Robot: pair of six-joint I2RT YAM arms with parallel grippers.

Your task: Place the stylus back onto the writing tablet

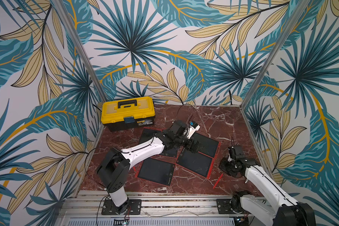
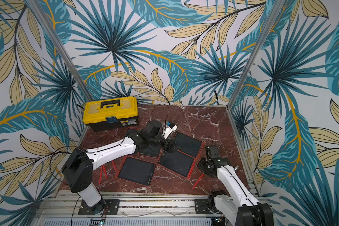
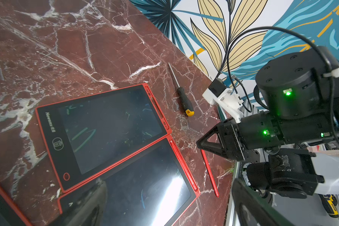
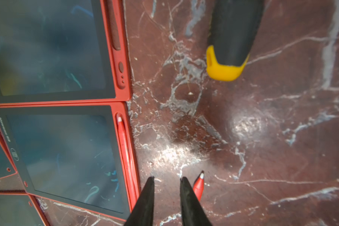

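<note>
A red stylus (image 1: 217, 180) lies loose on the marble table, right of the writing tablets. Its pale tip shows just beyond the fingers of my right gripper, whose fingers stand open, a modest gap apart, with nothing between them. One black tablet with a red frame (image 3: 109, 131) has an empty stylus slot (image 3: 158, 109) along its right side. The adjoining tablet (image 4: 71, 150) carries a red stylus (image 4: 125, 154) in its slot. Over these two tablets hovers my left gripper (image 1: 193, 146), wide open and empty.
A screwdriver (image 3: 184, 101) lies beyond the loose stylus, near the wall. More tablets (image 1: 156, 171) cover the left half of the table, with other red styluses (image 2: 102, 173) beside them. A yellow and black toolbox (image 1: 128, 113) stands at the back left. The back right is largely clear.
</note>
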